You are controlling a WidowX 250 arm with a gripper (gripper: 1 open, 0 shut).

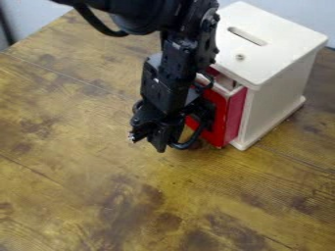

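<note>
The black robot arm reaches down from the top of the view to its gripper (159, 133), which hangs low over the wooden table in front of a white box (273, 87) with a red front panel (225, 120). The gripper's wrist and cables cover part of the red panel and the box's left side. Whether the fingers are open or shut, and whether anything is between them, I cannot tell.
The wooden table (78, 176) is clear to the left and in front. The box has a slot and a small knob on its top. A pale wall stands behind at the top right.
</note>
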